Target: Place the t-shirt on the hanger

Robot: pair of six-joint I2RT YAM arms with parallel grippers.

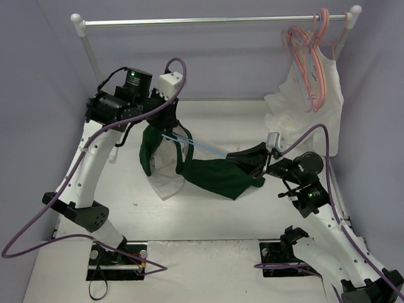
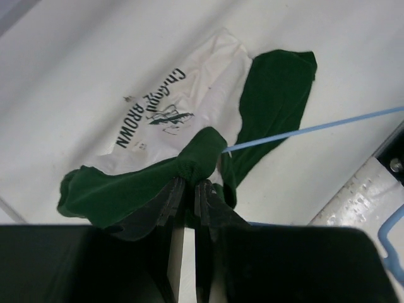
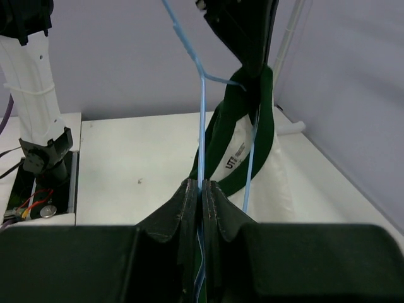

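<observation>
A green and white t shirt [image 1: 211,177] with printed lettering hangs partly lifted from the white table, its upper part bunched in my left gripper [image 1: 167,123], which is shut on it; the green cloth [image 2: 132,189] runs into those fingers. A light blue hanger [image 1: 208,146] stretches between the grippers, one end at the raised collar area. My right gripper [image 1: 246,161] is shut on the hanger [image 3: 202,126]. How far the hanger sits inside the shirt is partly hidden.
A metal rail [image 1: 214,19] spans the back. Pink and blue hangers [image 1: 309,69] hang at its right end with a white garment [image 1: 315,126]. Free table surface lies around the shirt.
</observation>
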